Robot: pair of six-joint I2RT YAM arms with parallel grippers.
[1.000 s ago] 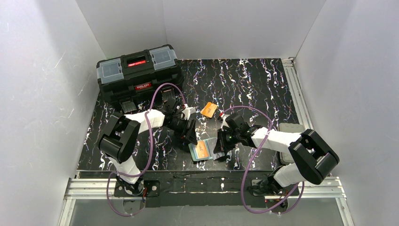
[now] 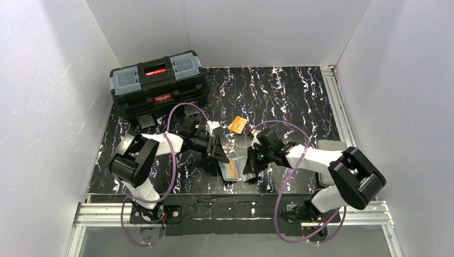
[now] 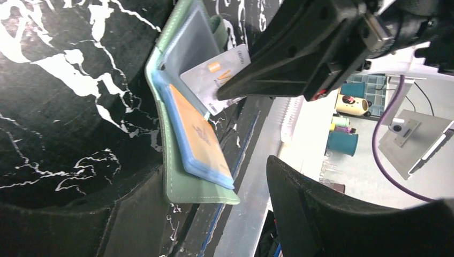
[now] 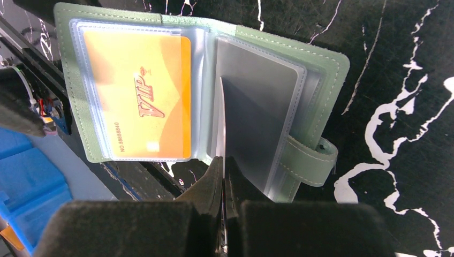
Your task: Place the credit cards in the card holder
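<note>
Spread open on the dark table is the green card holder (image 2: 224,176), an orange card (image 4: 136,96) behind the clear sleeve of its left side. My right gripper is shut on a thin white card (image 3: 217,77), which stands edge-on over the holder's grey right pocket (image 4: 254,101); how far it is tucked in, I cannot tell. My left gripper is open at the holder's left side, whose green edge (image 3: 174,179) runs between its fingers, close to the left one. Farther back lies a loose orange card (image 2: 237,125).
A black toolbox (image 2: 155,80) fills the back left of the table. By the right edge, partly behind the right arm, is a grey case (image 2: 331,145). The back right of the table is clear.
My left gripper has come slightly right and toward the front, over the holder's left side, which now looks tilted. The right arm has stayed in place.
</note>
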